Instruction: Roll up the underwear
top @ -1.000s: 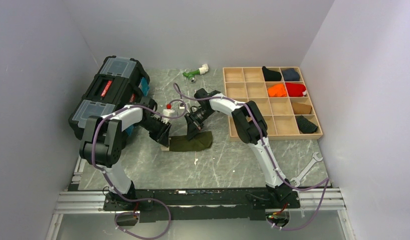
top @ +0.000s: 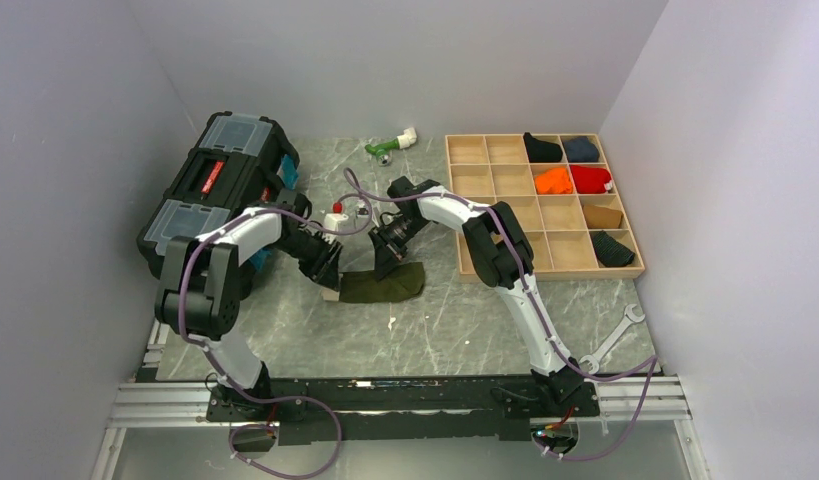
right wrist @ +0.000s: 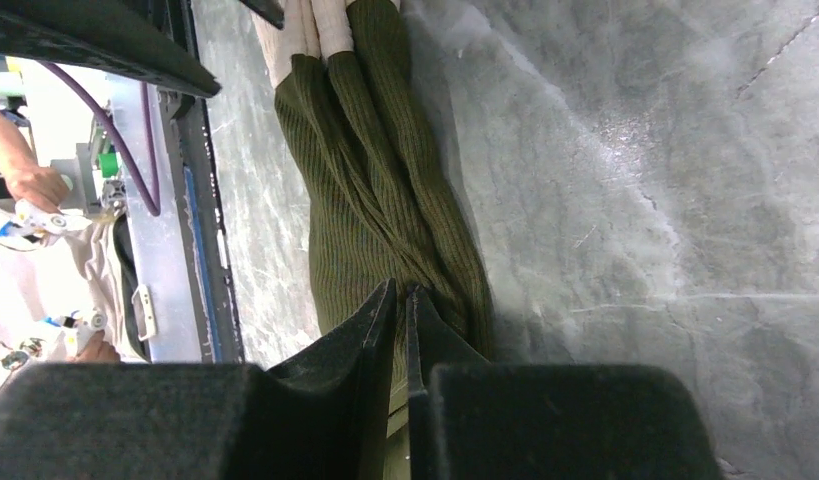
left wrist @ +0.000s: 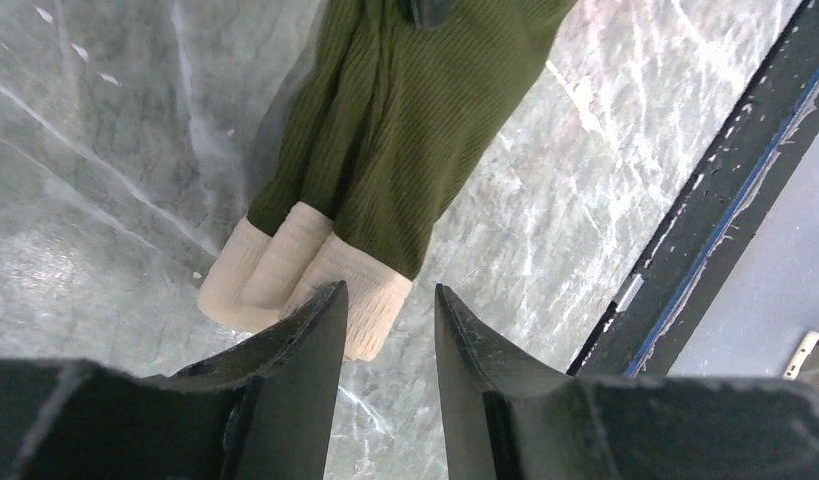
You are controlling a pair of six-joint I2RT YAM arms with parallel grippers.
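A strip of folded olive-green underwear lies on the grey marbled table, its pale beige waistband at the left end. Over that end, my left gripper is open, its fingers apart with the band's edge beside one tip. My right gripper points down onto the middle of the green cloth. Its fingers stand close together with a narrow gap; whether cloth is pinched there is unclear. Lengthwise folds show along the far side of the strip.
A wooden compartment box with rolled garments in some cells stands at the right. A black toolbox is at the left, a wrench at the front right. Bare table lies in front of the underwear.
The left arm has shifted slightly to the left and forward at its elbow, with its gripper staying near the waistband. The right arm and the underwear look unmoved.
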